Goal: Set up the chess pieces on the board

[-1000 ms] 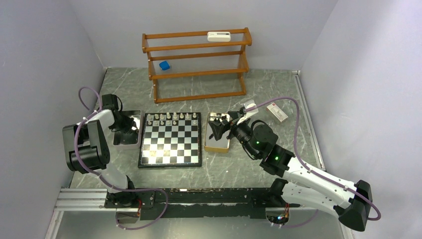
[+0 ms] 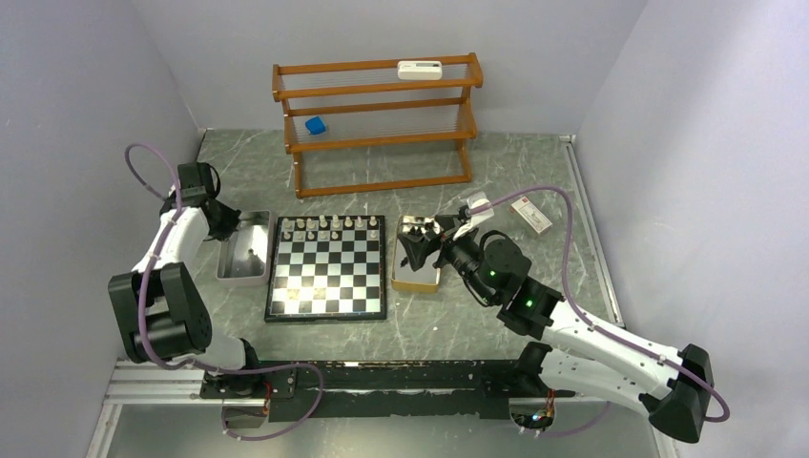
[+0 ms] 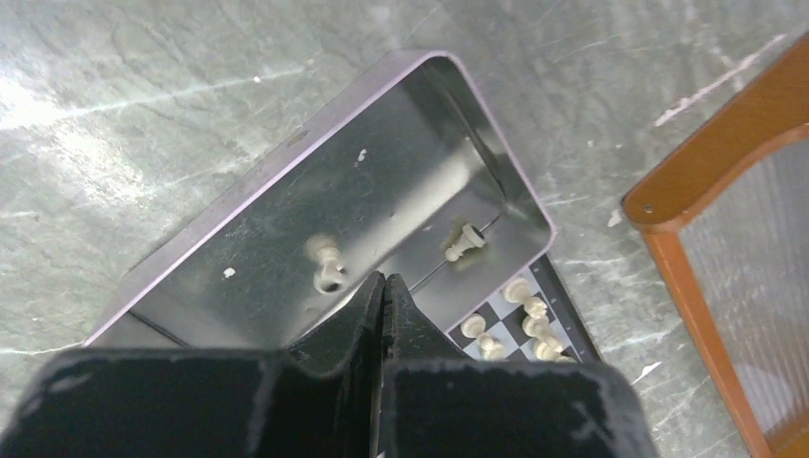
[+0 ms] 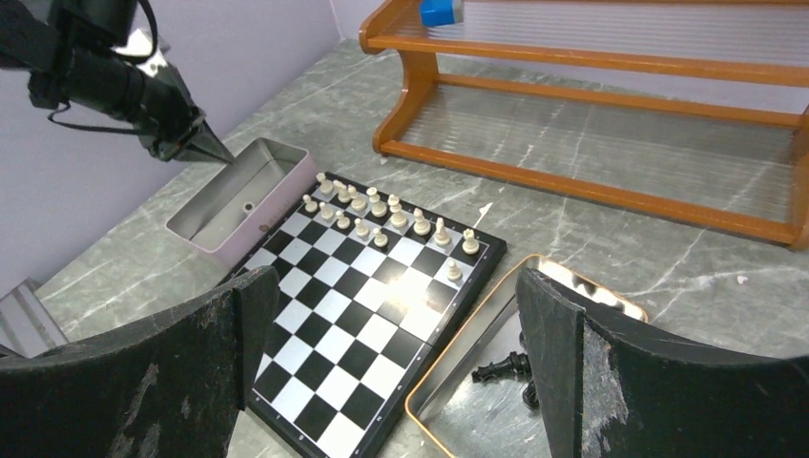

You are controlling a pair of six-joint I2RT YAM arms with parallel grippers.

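Observation:
White pieces stand in two rows along the far side of the chessboard, the nearer row with empty squares in it. Inside the grey box left of the board lie a blurred white piece and a small white pawn. Above this box my left gripper is shut, and no piece shows between its fingers. My right gripper is spread wide and empty, over the gold-rimmed tray with black pieces lying in it; its arm partly hides the tray from above.
A wooden rack stands behind the board, with a blue object on its lower shelf and a white device on top. A small white box lies at the right. The table in front of the board is clear.
My left gripper has backed up and to the left, from over the box's inside to its far left edge, uncovering more of the box. The right arm has stayed where it was.

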